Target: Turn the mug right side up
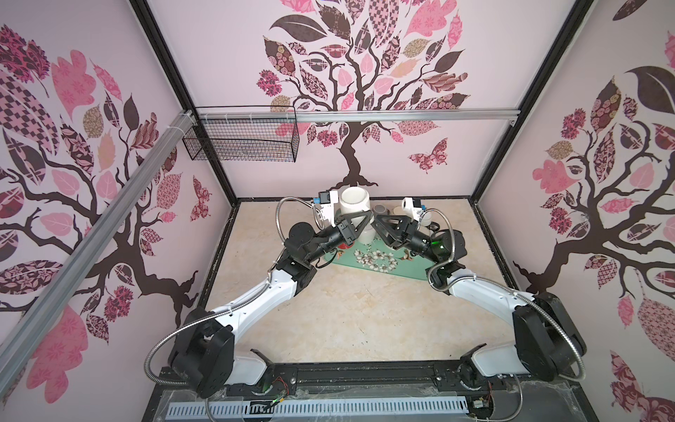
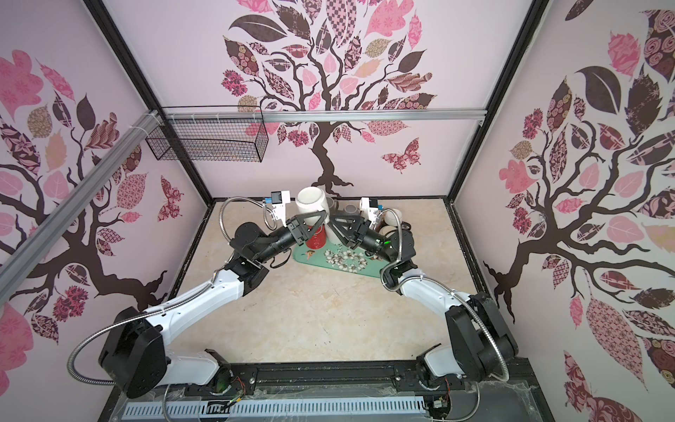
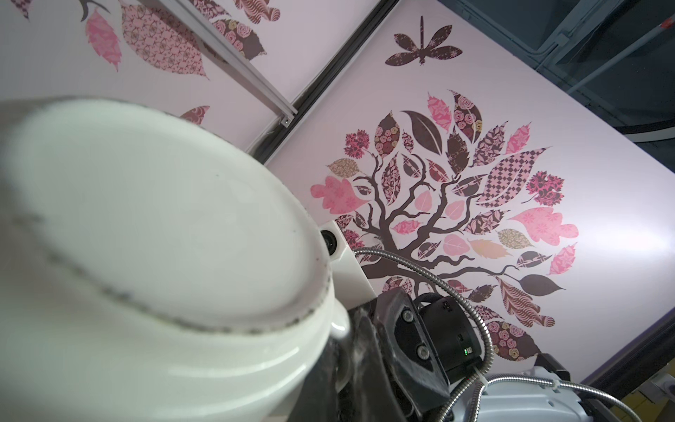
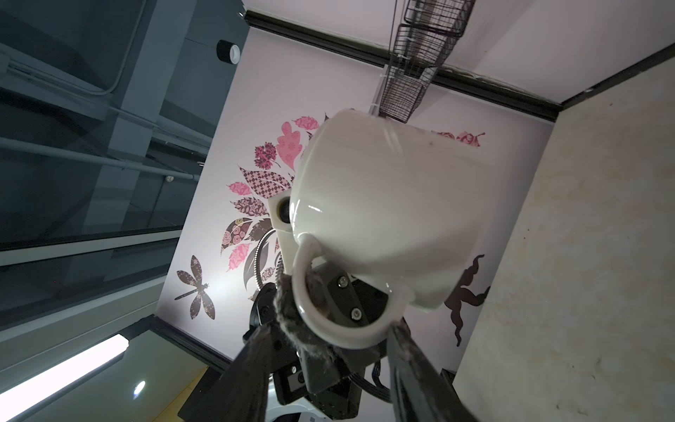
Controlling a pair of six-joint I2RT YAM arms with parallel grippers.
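Note:
A large white mug (image 1: pixel 355 211) is held up off the table, its handle (image 4: pixel 344 336) toward my right gripper. My left gripper (image 1: pixel 363 222) is shut on the handle. Filling the left wrist view, a pale round end that looks like the mug's base (image 3: pixel 168 211) faces up. The top views do not clearly show whether their upper round end is base or opening. My right gripper is part open, close to the handle; its fingers (image 4: pixel 422 379) stand apart, with no clear grip showing.
Below the arms lies a green mat (image 1: pixel 415 269) with a floral print, bearing a red item (image 2: pixel 316 237) and several cups, partly covered. A wire basket (image 1: pixel 242 137) hangs at the back left. The front table (image 1: pixel 358 316) is clear.

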